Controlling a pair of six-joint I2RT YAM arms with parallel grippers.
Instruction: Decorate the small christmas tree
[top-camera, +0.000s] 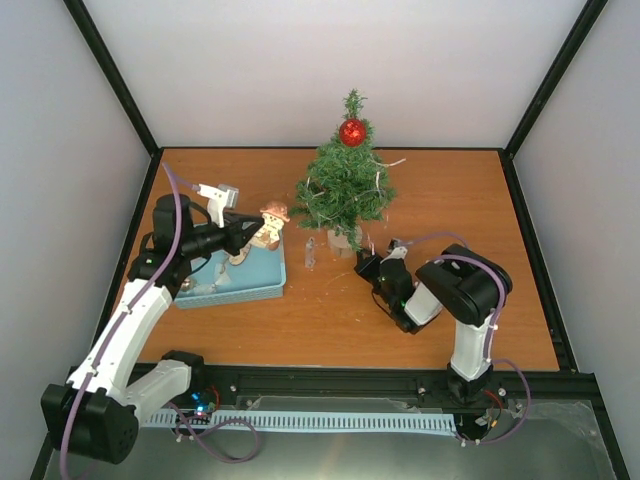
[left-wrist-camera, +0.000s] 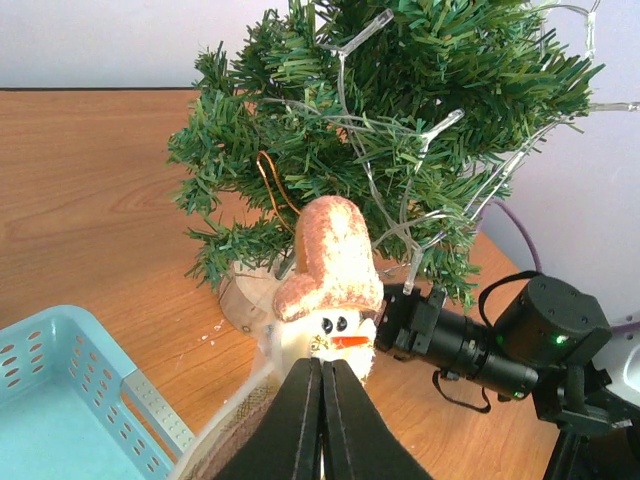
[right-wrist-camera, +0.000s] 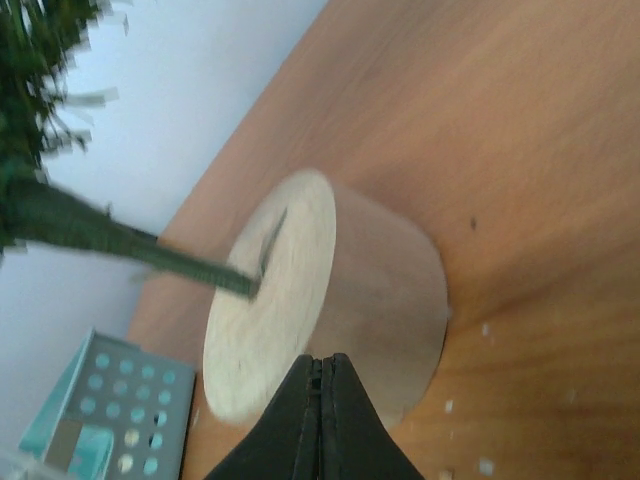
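The small green tree (top-camera: 345, 185) stands at the table's middle on a round wooden base (right-wrist-camera: 365, 290). A red ball (top-camera: 352, 132) hangs near its top. My left gripper is shut on a snowman ornament (left-wrist-camera: 335, 255) with a brown hat and a gold loop (left-wrist-camera: 270, 185); the exact grip point is hidden. In the top view this ornament (top-camera: 270, 225) is above the tray's right side, left of the tree. My right gripper is shut low beside the wooden base, with nothing visible between its fingers.
A light blue tray (top-camera: 245, 292) with white pieces (top-camera: 205, 288) lies under the left arm. Clear light wires (left-wrist-camera: 375, 165) wrap the tree. A small clear piece (top-camera: 310, 252) shows left of the base. Free table lies to the tree's right.
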